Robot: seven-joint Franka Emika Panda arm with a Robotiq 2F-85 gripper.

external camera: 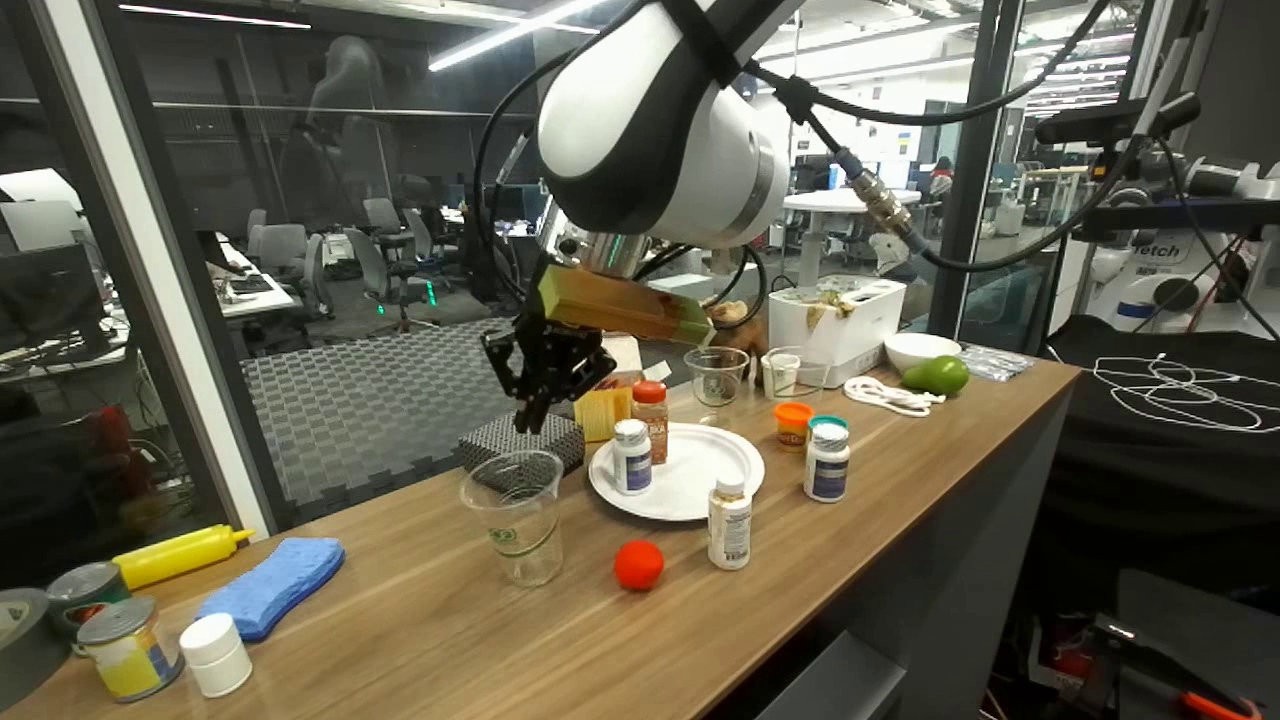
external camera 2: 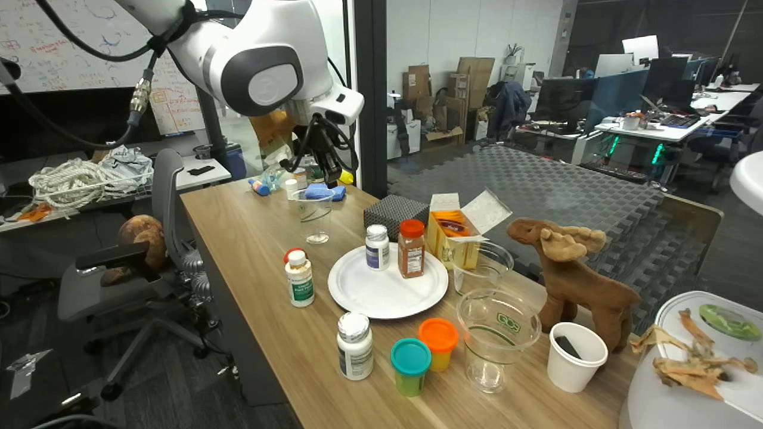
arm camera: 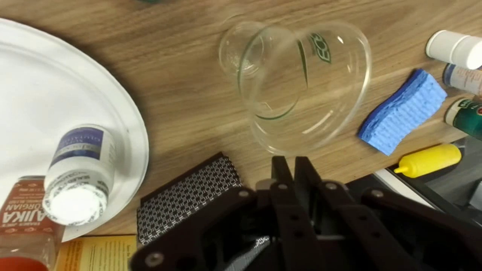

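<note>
A clear plastic cup point(external camera: 528, 540) stands upright on the wooden table, left of the white plate. My black gripper point(external camera: 524, 425) is just above its far rim in exterior view 1. In the wrist view the fingertips point(arm camera: 280, 162) are drawn close together, with a narrow gap between them. The rim of the cup point(arm camera: 366, 67) curves right up to them in that view; whether they touch it I cannot tell. No held object shows between the fingers. Exterior view 2 also puts the gripper point(external camera 2: 332, 180) over the rim at the cup's right side.
An orange-red ball point(external camera: 638, 565) and a white bottle point(external camera: 729, 528) stand right of the cup. The plate point(external camera 2: 350, 289) carries a pill bottle and a red-capped spice jar point(external camera 2: 411, 250). A black patterned box point(arm camera: 189, 194) sits close behind the cup; a blue sponge point(external camera: 274, 586) lies left.
</note>
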